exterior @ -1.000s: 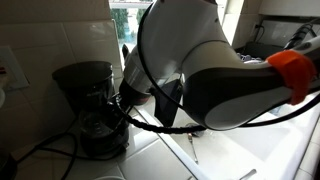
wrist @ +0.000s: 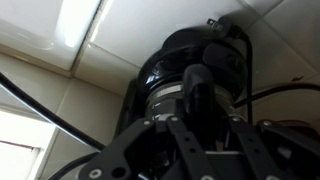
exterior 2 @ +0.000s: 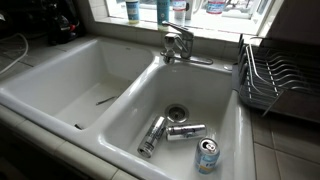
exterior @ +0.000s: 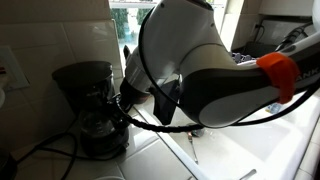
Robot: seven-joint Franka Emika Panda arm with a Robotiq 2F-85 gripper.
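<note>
A black coffee maker stands in the counter corner in exterior view 1, with a glass carafe in its lower part. The wrist view shows the dark, round carafe and its black handle pointing toward my gripper. The fingers are closed around this handle, though the black parts blend together and the contact is hard to make out. My arm reaches across from the right in exterior view 1 and covers part of the gripper there.
Beside the counter is a white double sink, with several cans in its right basin. A dish rack stands to the right. Black cords run along the counter and wall near the coffee maker.
The upper part of my arm, with its orange band, has shifted slightly left in exterior view 1. The coffee maker and carafe look unchanged.
</note>
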